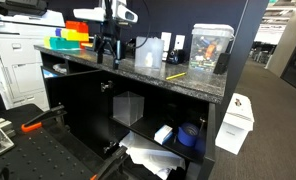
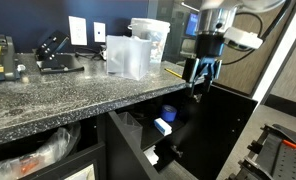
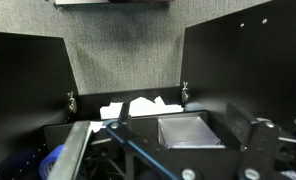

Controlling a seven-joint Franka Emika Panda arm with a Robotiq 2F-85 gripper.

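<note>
My gripper (image 2: pixel 202 76) hangs fingers down beside the counter edge, above the open cabinet, and appears open with nothing visible between its fingers. In exterior view 1 the gripper (image 1: pixel 108 52) overlaps the counter's left part. Inside the cabinet are a clear bin (image 1: pixel 128 107), a small white-and-blue block (image 1: pixel 163 134) and a blue roll (image 1: pixel 189 133). White crumpled sheeting (image 1: pixel 151 155) lies low at the cabinet front. The wrist view looks down on the clear bin (image 3: pixel 188 131), white sheeting (image 3: pixel 138 107) and part of the blue roll (image 3: pixel 50 160).
Both black cabinet doors (image 3: pixel 26 85) stand open. On the counter (image 2: pixel 48 117) are a translucent container (image 2: pixel 128 58), a clear tub (image 1: pixel 208 50), a yellow marker (image 1: pixel 176 76) and coloured blocks (image 1: pixel 70 38). A white box (image 1: pixel 235 122) stands on the floor at the right.
</note>
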